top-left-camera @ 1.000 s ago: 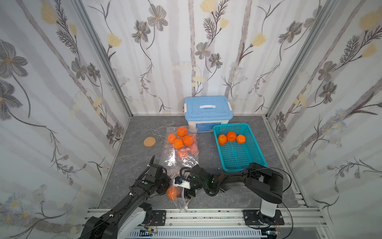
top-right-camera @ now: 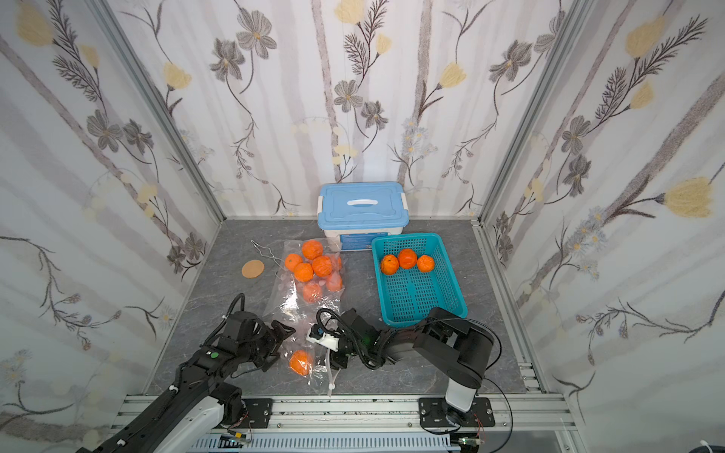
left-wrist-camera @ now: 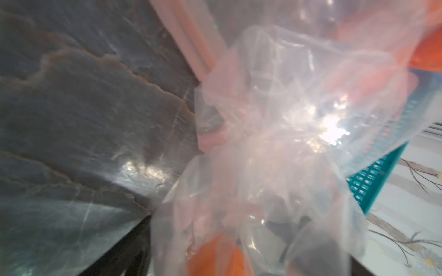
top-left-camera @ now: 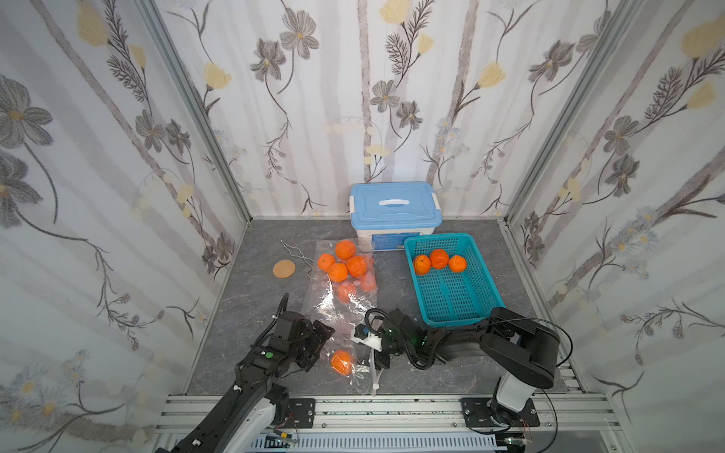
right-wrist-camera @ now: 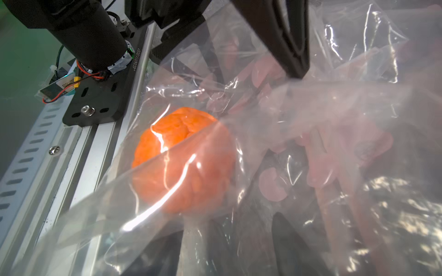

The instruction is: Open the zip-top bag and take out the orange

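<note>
The clear zip top bag [top-left-camera: 326,305] lies lengthwise on the table, several oranges bunched at its far end. A single orange [top-left-camera: 341,363] sits in the plastic at the near end, between my two arms. My left gripper [top-left-camera: 320,349] is open at the left side of that orange; crumpled film fills most of the left wrist view. On the right, my right gripper [top-left-camera: 369,349] stands with its fingers [right-wrist-camera: 294,243] apart, seen through film. In the right wrist view the orange [right-wrist-camera: 184,161] lies beyond those fingers, partly behind a fold of plastic.
A teal basket [top-left-camera: 453,298] with 3 oranges stands at the right. Behind are a blue-lidded box [top-left-camera: 394,205], a round tan disc [top-left-camera: 284,268] and thin metal wire [top-left-camera: 296,251]. The front rail [top-left-camera: 400,405] runs close to the near orange.
My right gripper moved right, away from the left one. The near orange shifted right and is now less covered. The left gripper has turned and its fingers spread.
</note>
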